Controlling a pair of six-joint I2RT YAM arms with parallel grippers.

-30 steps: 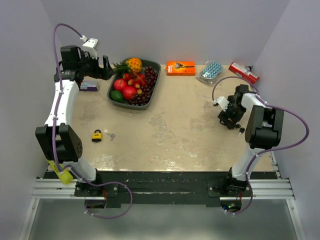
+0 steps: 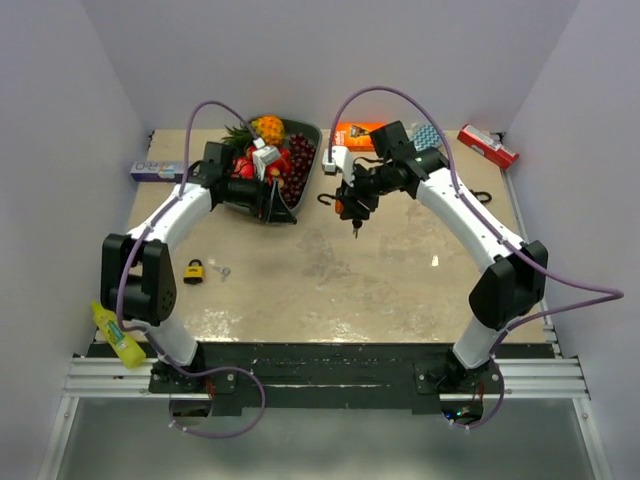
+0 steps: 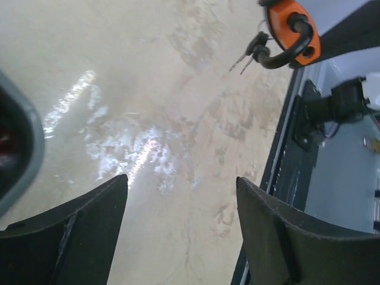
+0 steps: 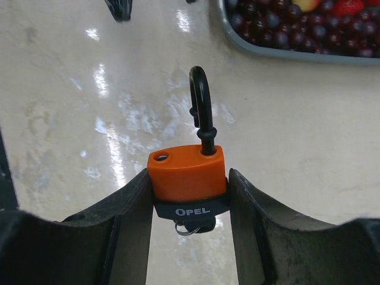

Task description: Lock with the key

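In the right wrist view my right gripper is shut on an orange and black OPEL padlock (image 4: pixel 186 171), its black shackle (image 4: pixel 203 107) pointing away from the fingers. Keys (image 3: pixel 240 61) hang at the padlock in the left wrist view. My left gripper (image 2: pixel 278 212) is open, empty, left of the padlock and apart from it, above the table beside the basket. A small yellow padlock (image 2: pixel 194 271) and loose keys (image 2: pixel 224 273) lie at the table's left.
A grey basket of fruit (image 2: pixel 305 195) stands at the back left. An orange box (image 2: pixel 357 133), a blue dotted packet (image 2: pixel 426 140) and a red box (image 2: pixel 488 150) line the back. The middle front of the table is clear.
My right gripper has lifted the orange padlock from the right side and carried it to the middle. My left gripper has moved from the back left toward the middle.
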